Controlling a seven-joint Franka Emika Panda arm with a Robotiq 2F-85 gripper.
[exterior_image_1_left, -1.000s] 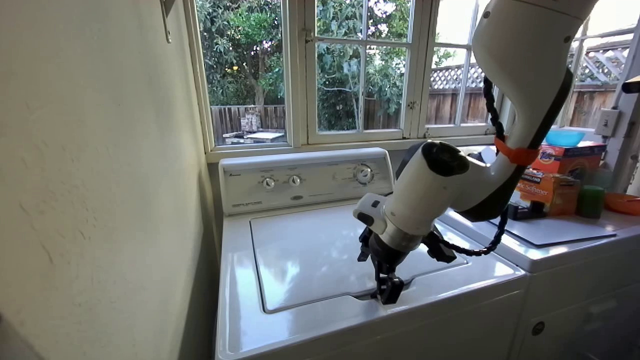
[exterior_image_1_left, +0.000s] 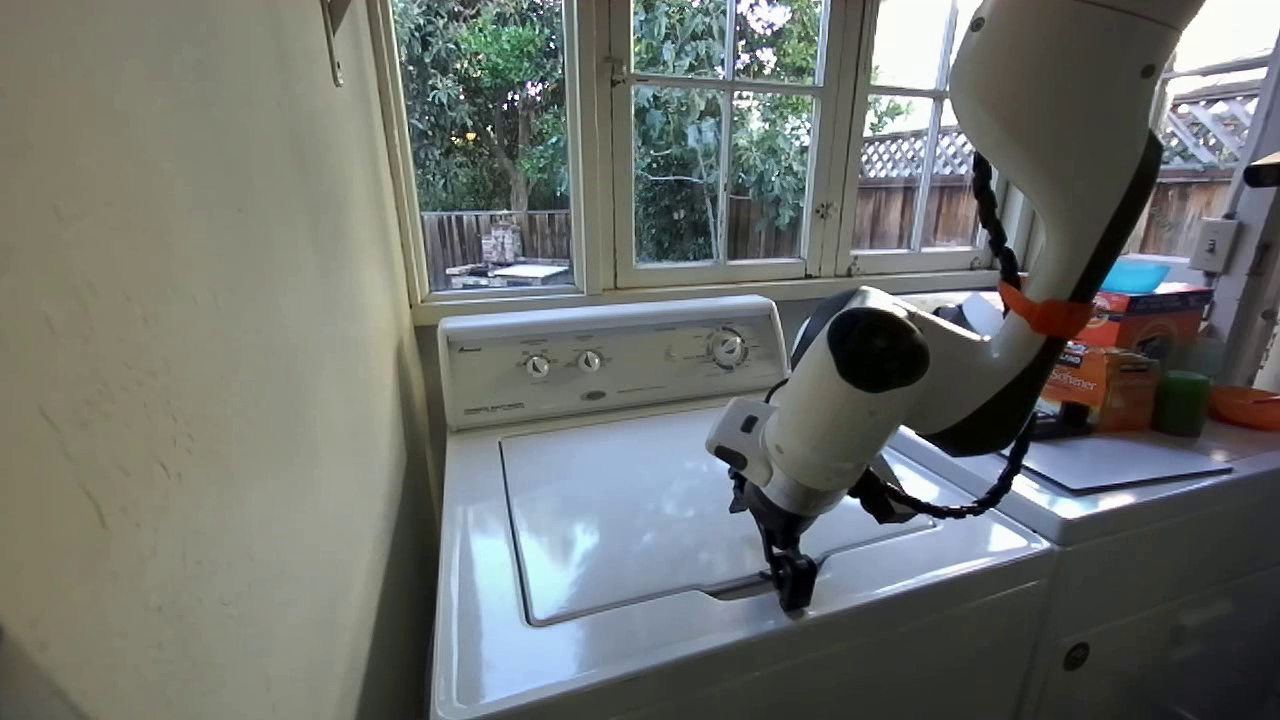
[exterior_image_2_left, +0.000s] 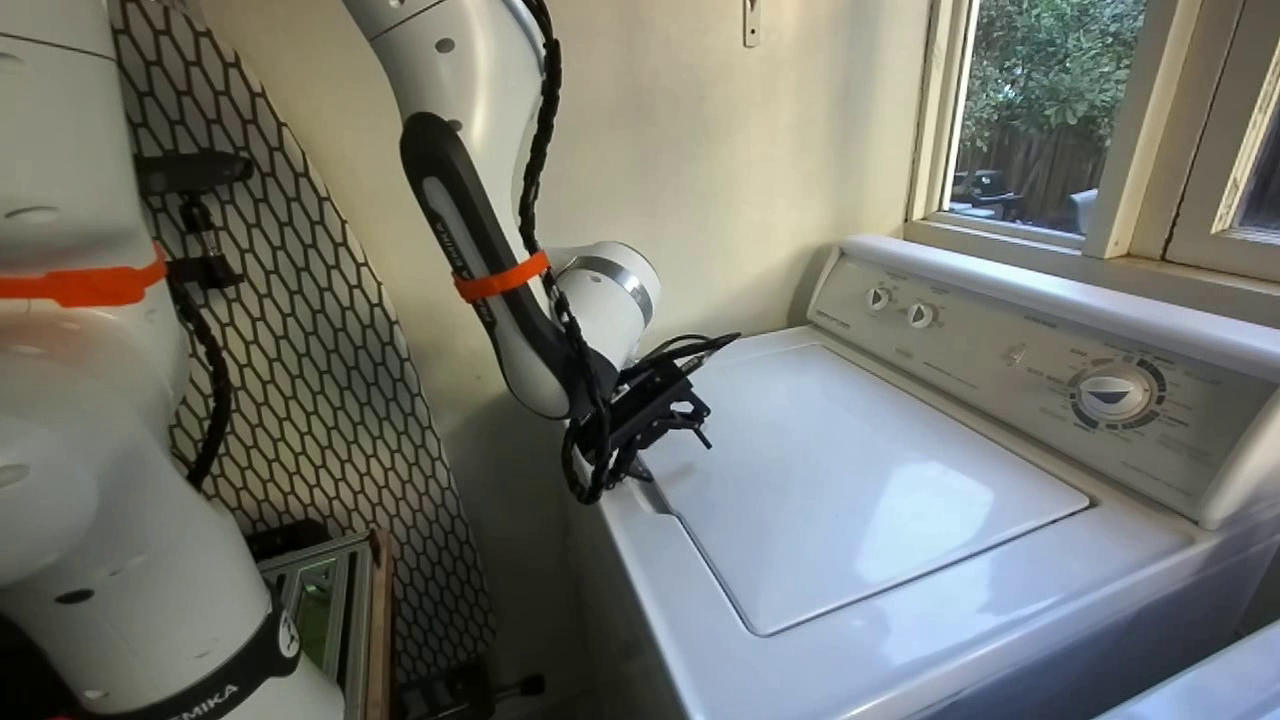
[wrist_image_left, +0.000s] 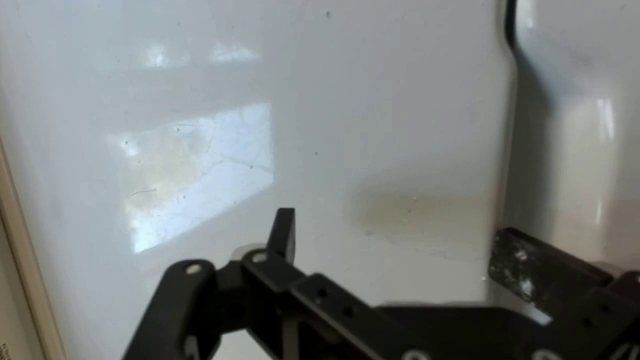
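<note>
A white top-loading washer has its flat lid (exterior_image_1_left: 624, 504) lying closed, level with the top around it. My gripper stands open over the lid's front edge, nothing between its fingers. In the wrist view one finger (wrist_image_left: 286, 237) is above the lid (wrist_image_left: 384, 120), while the other finger (wrist_image_left: 522, 264) is at the recess (wrist_image_left: 531, 150) along that edge. Whether this fingertip touches the washer cannot be told. Exterior view 2 shows the gripper (exterior_image_2_left: 669, 446) low at the lid's front edge, its fingers partly hidden by cables and its own body.
Behind the lid rises the control panel (exterior_image_1_left: 612, 360) with its knobs. A wall (exterior_image_1_left: 216, 360) bounds the washer's left side. To the right, a second appliance carries an orange box (exterior_image_1_left: 1098, 386), a green container (exterior_image_1_left: 1182, 402) and a mat. The lid's surface is clear.
In exterior view 1 the arm and gripper have shifted slightly right and a little lower, along the lid's front edge. The lid looks unmoved.
</note>
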